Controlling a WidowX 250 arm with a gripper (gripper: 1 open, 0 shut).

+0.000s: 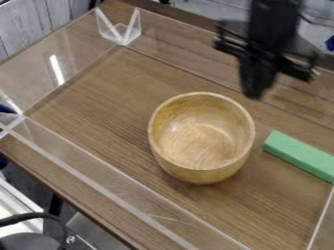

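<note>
The gripper point(268, 73) is a dark, motion-blurred shape high at the upper right, above the back of the wooden table; its fingers are too blurred to tell how they stand. A wooden bowl point(202, 161) sits upright near the middle. A green bar point(299, 156) lies flat to the right of the bowl, apart from it and clear of the gripper.
The table point(92, 107) is largely bare on the left. A small clear plastic object point(120, 26) stands at the back left. Clear strips run along the left and front edges.
</note>
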